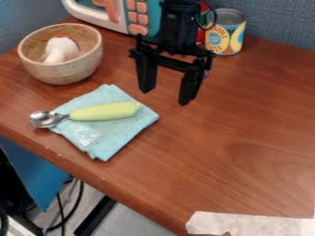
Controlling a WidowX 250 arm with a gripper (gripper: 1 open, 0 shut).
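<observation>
My black gripper (pixel 168 84) hangs open above the middle of the wooden table, its two fingers apart with nothing between them. Below and left of it, a folded light blue cloth (pixel 101 138) lies on the table with a spoon (pixel 44 119) with a pale yellow-green handle (pixel 105 112) on it. A wooden bowl (pixel 68 67) holding a white object (pixel 62 50) stands at the left.
A toy microwave (pixel 105 14) and a tin can (pixel 227 32) stand at the back, partly behind my arm. The table's right half (pixel 240 129) is mostly clear. A whitish strip (pixel 252 224) lies at the front right edge.
</observation>
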